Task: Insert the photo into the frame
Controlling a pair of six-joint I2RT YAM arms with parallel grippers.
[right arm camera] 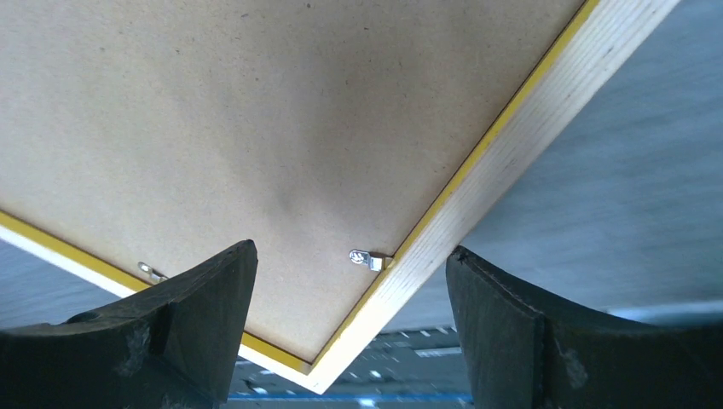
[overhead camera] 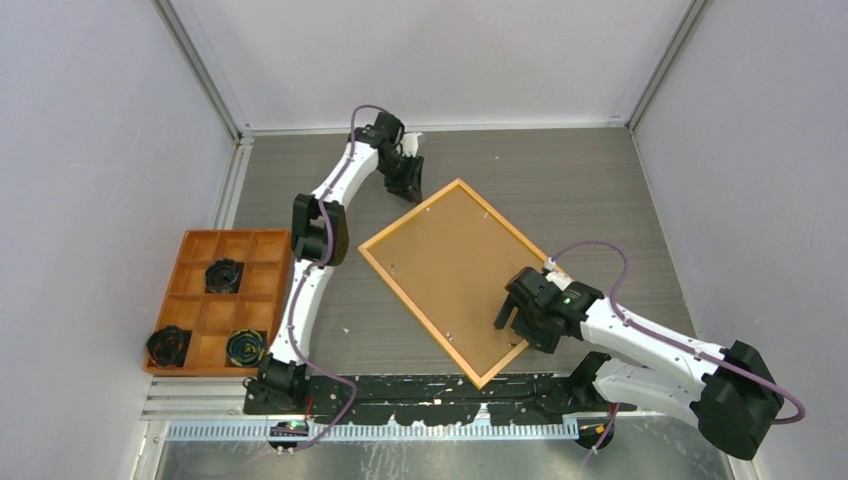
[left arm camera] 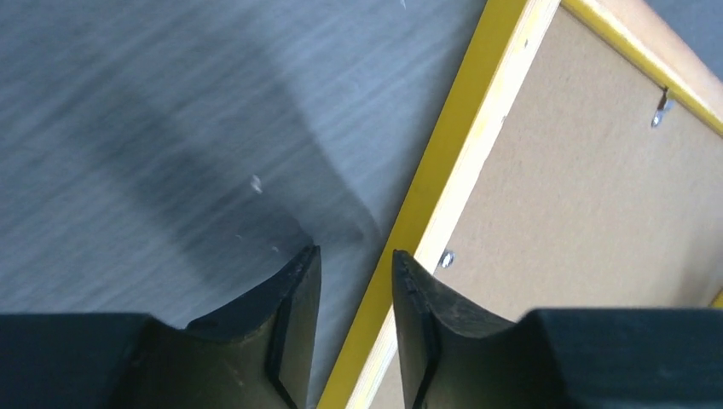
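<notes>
The wooden frame (overhead camera: 408, 308) lies on the table turned diagonally, its brown backing board (overhead camera: 455, 265) facing up. Small metal clips (right arm camera: 368, 259) stick out along its inner edge. No separate photo shows. At its far-left side my left gripper (overhead camera: 417, 200) has its fingers partly open; in the left wrist view the light wooden edge (left arm camera: 443, 204) runs under and beside the right finger. My right gripper (overhead camera: 512, 322) is over the near-right corner, fingers wide apart. The right wrist view shows the frame's side passing between its fingers; contact cannot be made out.
An orange compartment tray (overhead camera: 205, 315) with several dark coiled items stands at the left, beside the left arm. Bare grey table (overhead camera: 590, 190) lies at the far right. The black rail (overhead camera: 435, 388) runs just past the frame's near corner.
</notes>
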